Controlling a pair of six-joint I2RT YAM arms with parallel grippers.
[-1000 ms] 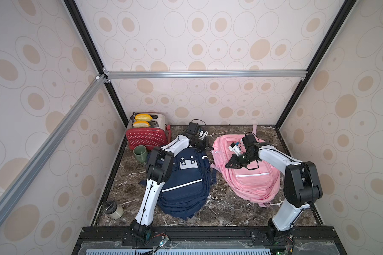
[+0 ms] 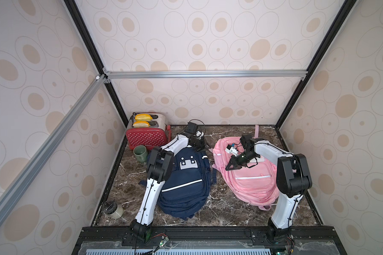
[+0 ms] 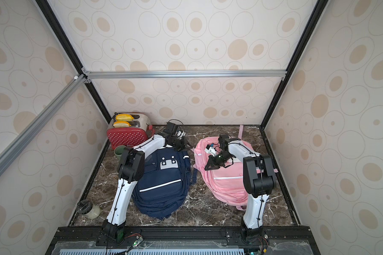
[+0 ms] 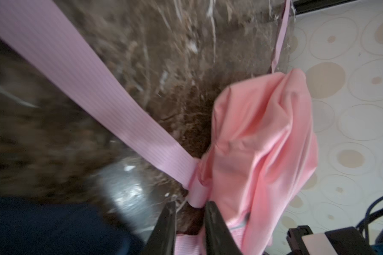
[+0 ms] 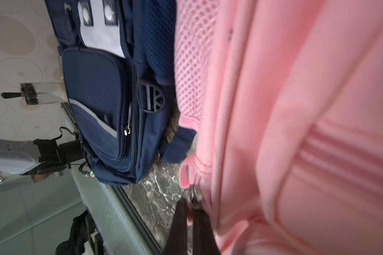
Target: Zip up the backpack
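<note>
The pink backpack (image 2: 253, 187) lies on its back at the right of the dark marble table (image 2: 215, 208). My right gripper is shut at the backpack's left edge, on a metal zipper pull (image 5: 195, 196); how firmly the pull sits between the fingertips is hard to see. My left gripper is part open at the backpack's upper left, above the navy backpack's top end, close to pink fabric (image 4: 259, 136) and a pink strap (image 4: 127, 123). Whether anything is between its fingers is unclear.
A navy backpack (image 2: 180, 197) fills the left middle. A red-and-white toaster (image 2: 144, 138) with yellow items on top and a green mug (image 2: 140, 153) stand at the back left; a jar (image 2: 115, 211) stands front left. Bare table shows between the bags at the front.
My right arm has shifted left, its gripper moving slightly toward the front along the pink backpack's edge. My left arm has barely moved.
</note>
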